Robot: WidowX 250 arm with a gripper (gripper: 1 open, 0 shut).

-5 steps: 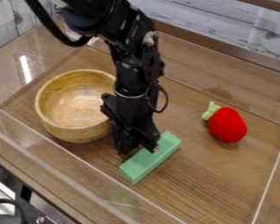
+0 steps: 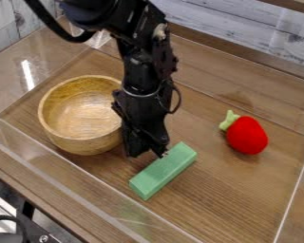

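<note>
My black gripper [image 2: 144,142] reaches down at the middle of the table, between a round tan bowl [image 2: 68,114] on the left and a flat light-green block [image 2: 162,171] at the lower right. Its fingertips are low, just above and left of the block's upper end, and look shut, with nothing seen between them. Part of the bowl's right side is hidden behind the arm.
A red vegetable or fruit with a green stem [image 2: 249,137] lies on the wooden table [image 2: 243,190] to the right. The table is clear at the back right and front right.
The gripper has shifted slightly since about a second ago, its upper part a little higher and turned. The bowl, block and red object look unmoved.
</note>
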